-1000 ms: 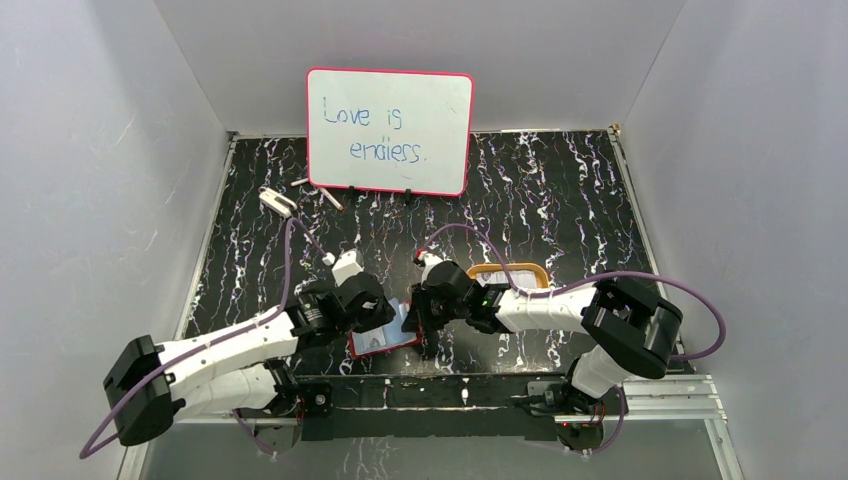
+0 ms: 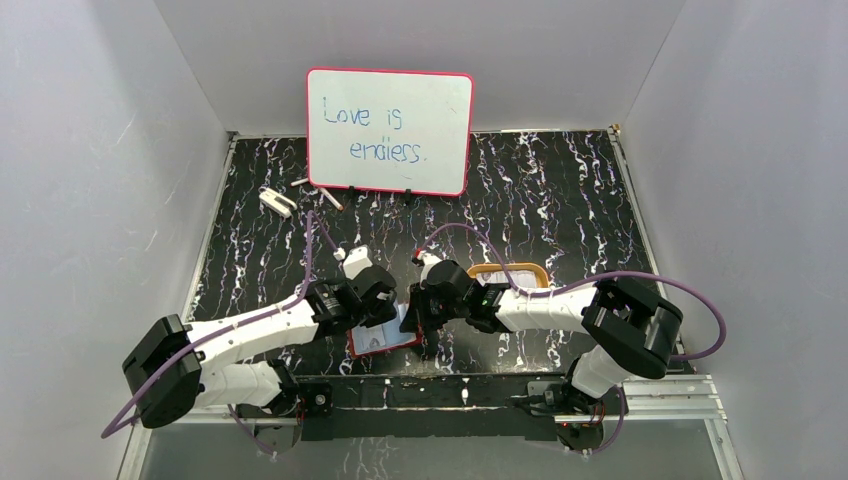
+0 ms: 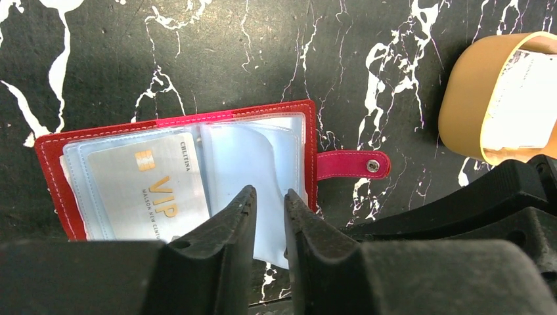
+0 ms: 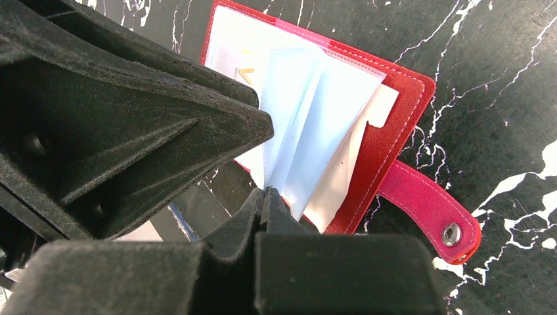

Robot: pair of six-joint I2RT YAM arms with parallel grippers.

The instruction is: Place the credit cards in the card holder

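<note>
The red card holder [image 3: 177,118] lies open on the dark marble table, clear sleeves inside and a silver VIP card [image 3: 144,184] in its left side. My left gripper hovers over the right-hand sleeves, part open, with nothing seen between its fingertips. My right gripper is shut at the edge of the clear sleeves [image 4: 295,118], whose leaves are lifted at its tips; whether it pinches one is hard to tell. In the right wrist view the left gripper's black fingers cover much of the holder's left.
An orange container [image 3: 463,98] with white cards stands right of the holder, partly under the right arm in the top view. A whiteboard [image 2: 389,130] and small white items [image 2: 277,202] are at the back. The back of the table is otherwise clear.
My left arm has moved rightward over the holder, toward my right gripper. The right arm looks unchanged.
</note>
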